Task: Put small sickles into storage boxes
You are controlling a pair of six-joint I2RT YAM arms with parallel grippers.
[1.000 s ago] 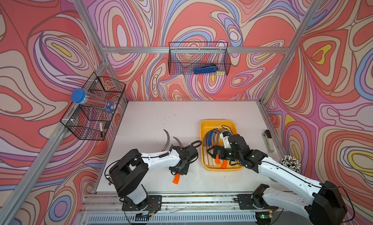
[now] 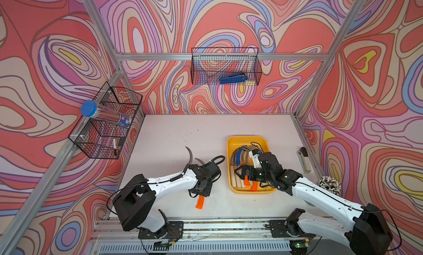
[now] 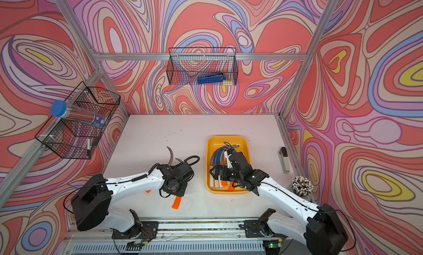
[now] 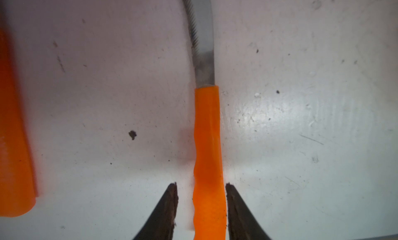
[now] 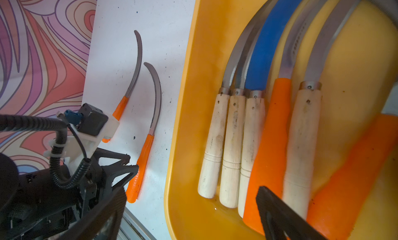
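An orange-handled sickle (image 4: 207,157) lies on the white table, its serrated blade pointing away from me. My left gripper is part open, its fingers (image 4: 168,209) on either side of the handle. A gap shows on the handle's left; the right side is close. To the left lies a second orange-handled sickle (image 5: 137,66), partly covered by the left arm in the top views. The yellow storage box (image 5: 184,86) holds several sickles with wooden handles (image 5: 214,144) or orange ones (image 5: 271,157). My right gripper (image 2: 245,171) stands wide open and empty over it.
A stapler (image 2: 304,159) lies at the table's right edge, near a container of white-tipped sticks (image 2: 328,185). Wire baskets hang at the left (image 2: 105,131) and back (image 2: 226,65). The table's back half is clear.
The left gripper has shifted slightly left, and its arm has swung left too, covering more of the left sickle. The right arm and box have not moved.
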